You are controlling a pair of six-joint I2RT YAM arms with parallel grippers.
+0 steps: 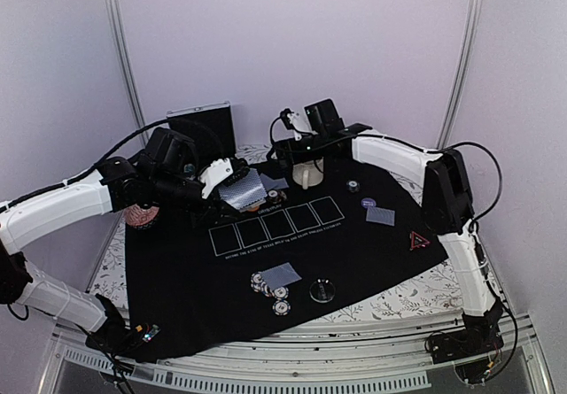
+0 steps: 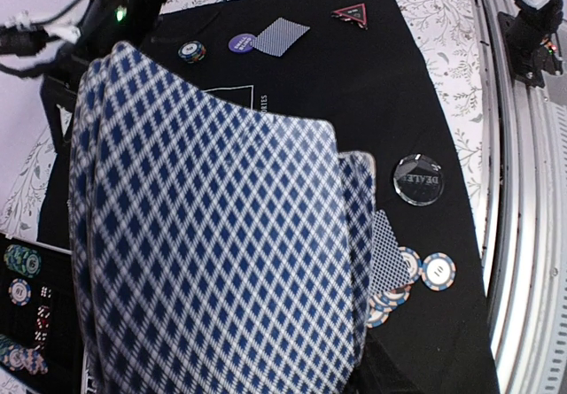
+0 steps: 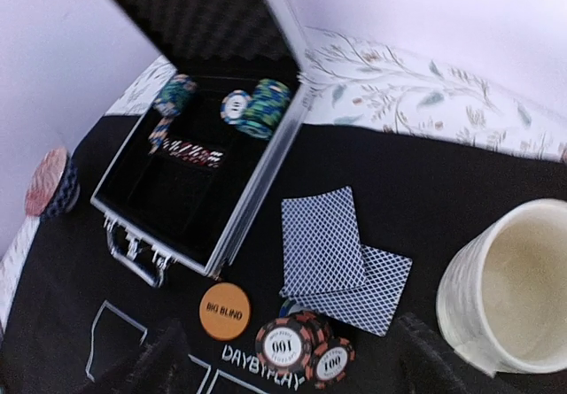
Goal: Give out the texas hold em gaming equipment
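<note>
My left gripper (image 1: 232, 174) is shut on a deck of cards (image 2: 213, 235) with blue checked backs; the deck hides most of the fingers in the left wrist view. At the back of the mat, two overlapping cards (image 3: 323, 243) lie face down beside stacked chips (image 3: 288, 345) and the orange big blind button (image 3: 224, 311). Above them, in the right wrist view, my right gripper is open with nothing between its blurred fingers. One card (image 1: 381, 216) lies at the right by the purple small blind button (image 1: 368, 203). Another card (image 1: 282, 275) touches chips at the front.
An open chip case (image 3: 199, 159) stands at the back left. The white cup (image 3: 496, 288) is close to the right gripper. A clear dealer button (image 1: 322, 290) and red triangle (image 1: 418, 241) lie on the black mat. Its front left is clear.
</note>
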